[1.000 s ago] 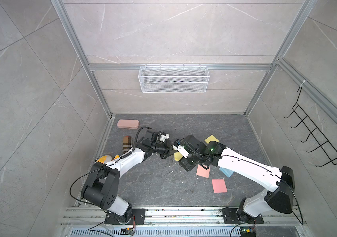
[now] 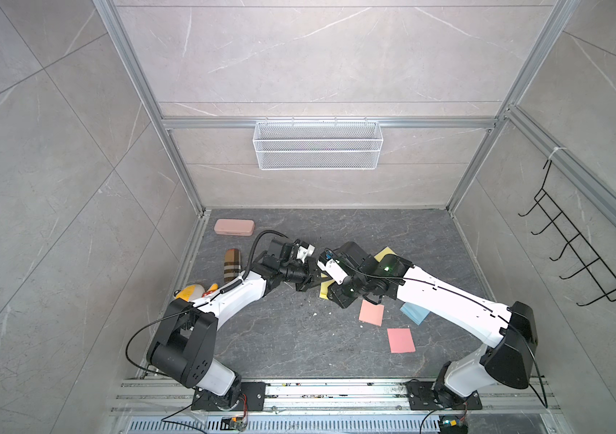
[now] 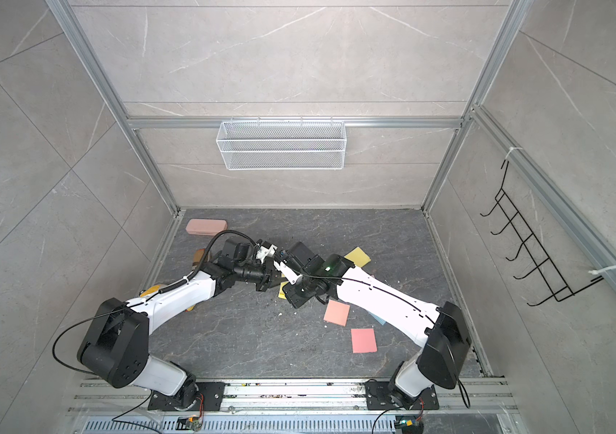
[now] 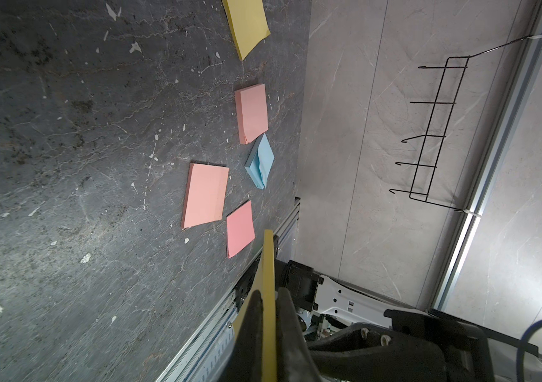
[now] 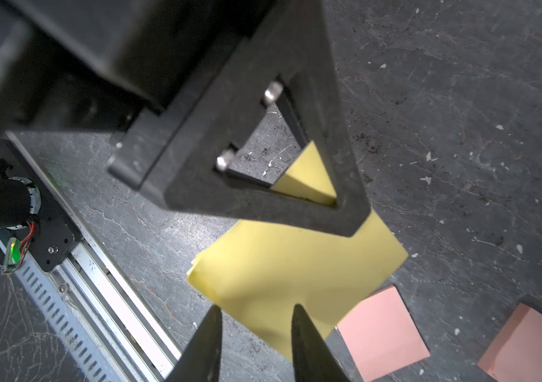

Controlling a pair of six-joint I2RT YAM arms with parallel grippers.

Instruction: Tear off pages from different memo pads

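Observation:
Thin yellow memo paper [image 5: 296, 267], layered at its left edge, hangs above the table. My left gripper is shut on it; in the left wrist view it appears edge-on between the fingers. In the right wrist view, one black finger [image 5: 271, 219] of the left gripper crosses the paper's far part. My right gripper stands part open, its two fingertips apart with the paper's near part visible between and beyond them. Whether they touch it, I cannot tell. On the table lie a peach pad [image 4: 204, 194], two pink pads, a blue pad [image 4: 260, 162] and a yellow pad [image 4: 248, 25].
A pink case [image 2: 234, 227] and a brown striped object [image 2: 232, 264] lie at the left, with an orange-yellow item [image 2: 191, 291] near the left arm. A white wire basket [image 2: 318, 146] hangs on the back wall. The front middle of the table is clear.
Over the last second both grippers have shifted slightly at the table's middle, the left one a little to the right. The pads on the table have stayed in place.

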